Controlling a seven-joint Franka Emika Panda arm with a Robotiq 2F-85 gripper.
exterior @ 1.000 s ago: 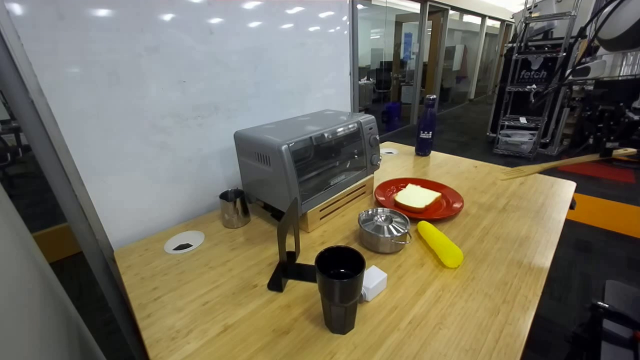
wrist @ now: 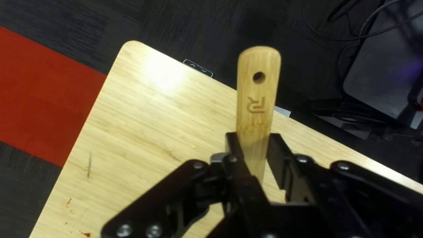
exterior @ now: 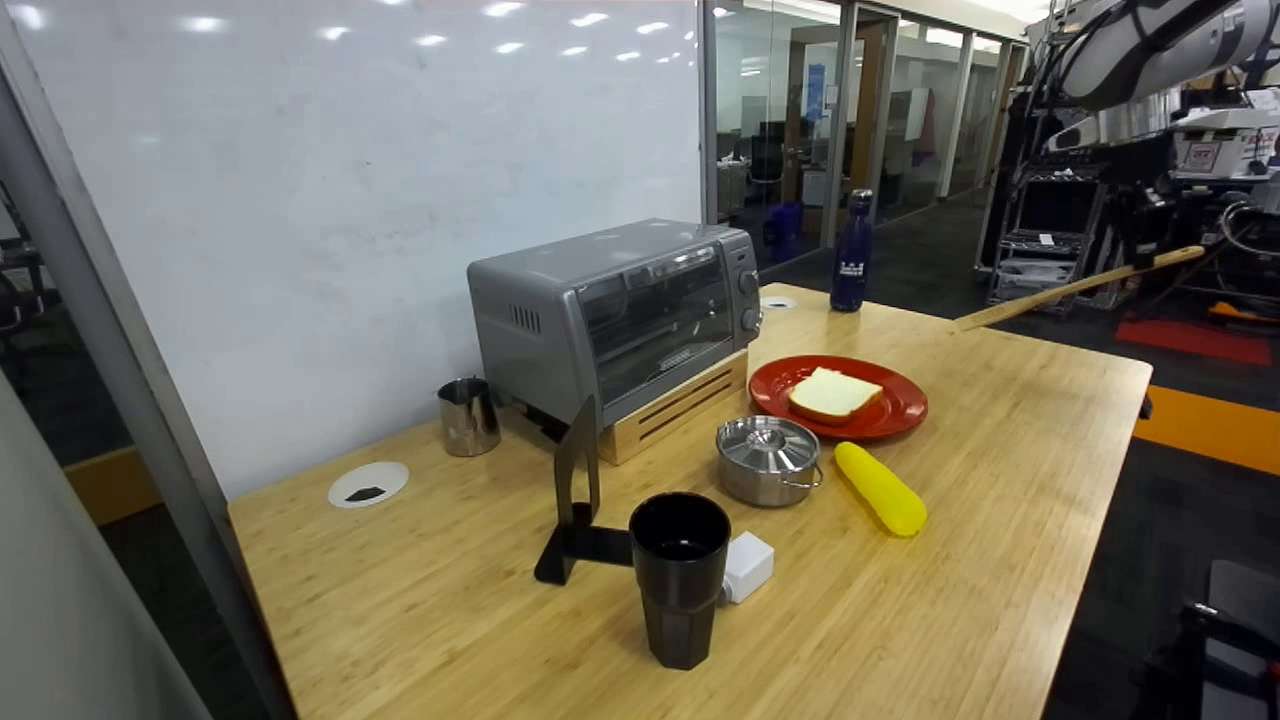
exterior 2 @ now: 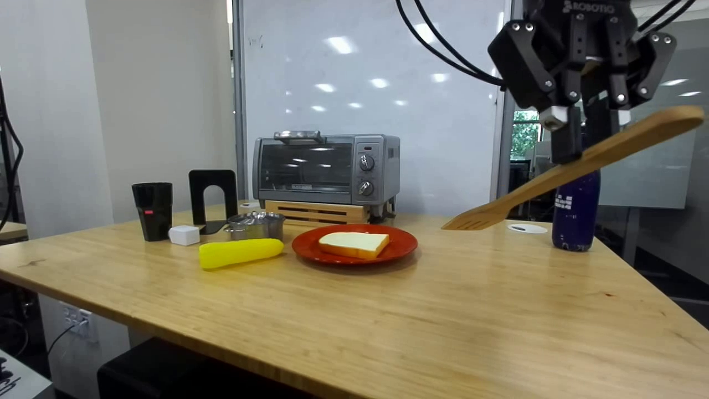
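A wooden spatula [exterior 2: 532, 186] hangs tilted in the air above the right side of the table, its slotted head pointing down toward the plate side. My gripper [exterior 2: 585, 141] is shut on its handle, as the wrist view also shows, with the handle [wrist: 258, 91] passing between the two fingers. The handle's holed end sticks out beyond them. In exterior view 1 the gripper is dark and hard to make out against the background. A slice of bread [exterior 2: 355, 243] lies on a red plate [exterior 2: 312, 251], apart from the spatula.
A toaster oven [exterior: 600, 300] stands behind the plate. Near it are a lidded pot [exterior: 768, 462], a yellow object [exterior: 882, 490], a black cup [exterior: 680, 576] and a black stand [exterior: 576, 492]. A blue bottle [exterior: 853, 258] stands at the far edge. The front right tabletop is clear.
The arm has moved left in exterior view 1, carrying the spatula along. The spatula now slopes more steeply, with its handle end higher. Objects on the table have stayed put.
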